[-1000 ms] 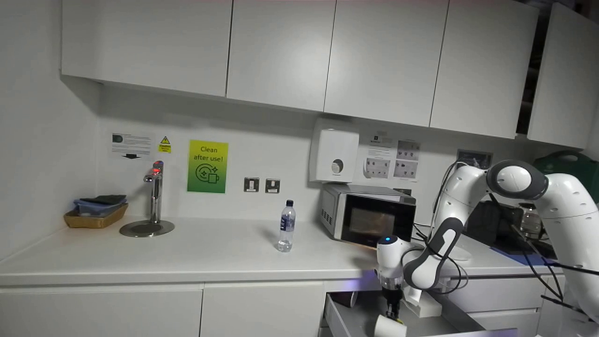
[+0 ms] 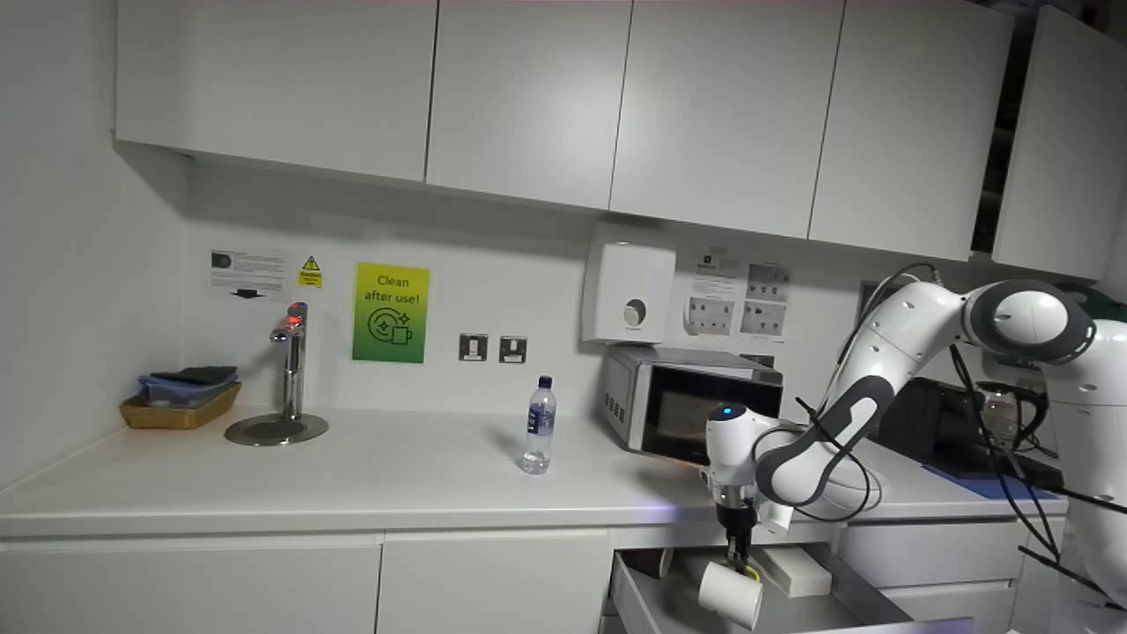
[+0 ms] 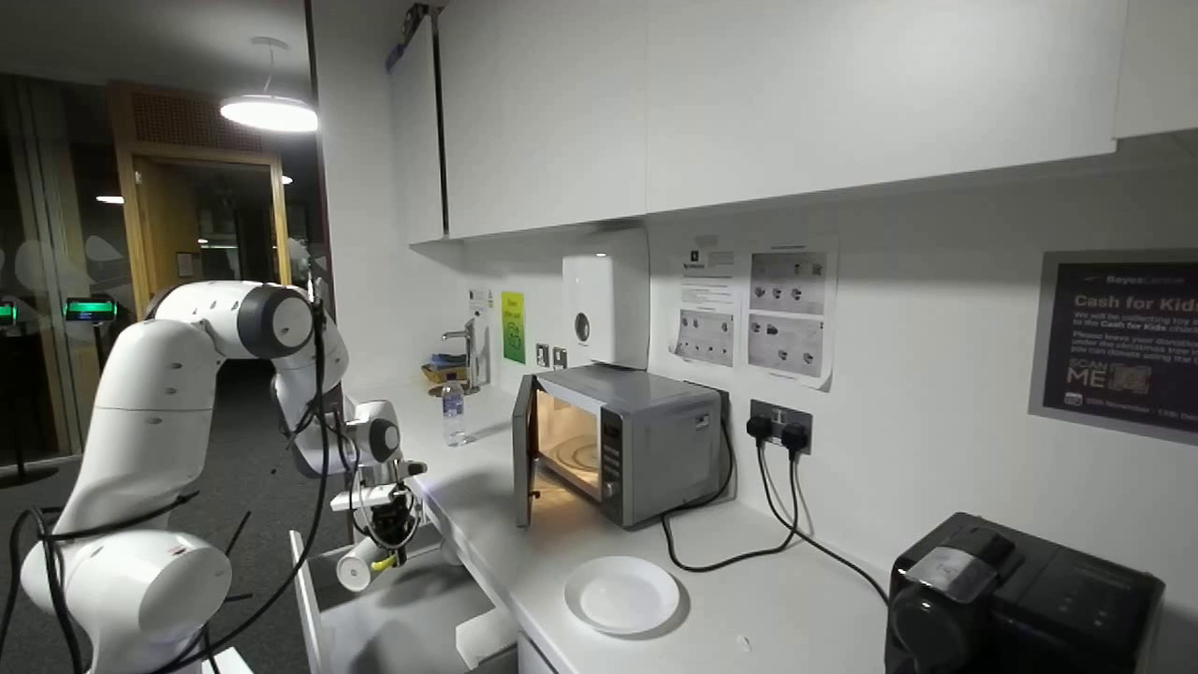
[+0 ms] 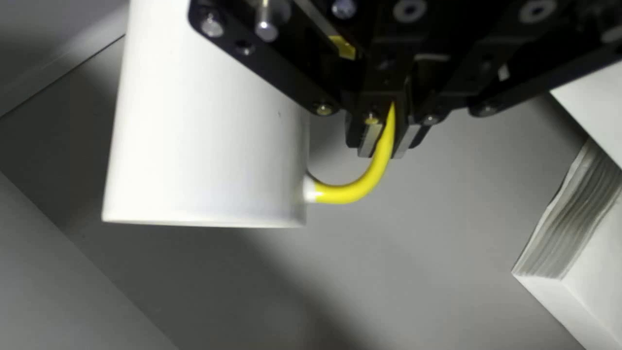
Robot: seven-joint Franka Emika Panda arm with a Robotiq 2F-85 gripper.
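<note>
A white mug (image 2: pixel 731 595) with a yellow handle (image 4: pixel 350 192) hangs tilted on its side over the open drawer (image 2: pixel 673 603). My gripper is shut on that handle, its fingertips (image 4: pixel 370 140) pinching the curved part. In the wrist view the mug body (image 4: pixel 204 134) fills the left side, beside the fingers. Exterior view 2 shows the mug (image 3: pixel 356 567) base outward, below the wrist. How much gap lies between mug and drawer floor I cannot tell.
In the drawer are a white box (image 2: pixel 794 571) and a dark cup (image 2: pixel 646 562). On the counter stand a bottle (image 2: pixel 538 428), a microwave (image 3: pixel 663 449) with its door open, a white plate (image 3: pixel 622 594) and a coffee machine (image 3: pixel 1022 601). Counter left of the bottle holds a tap and a basket with items in it.
The arm has risen, and the mug has come up with the gripper, showing more of its body above the drawer front.
</note>
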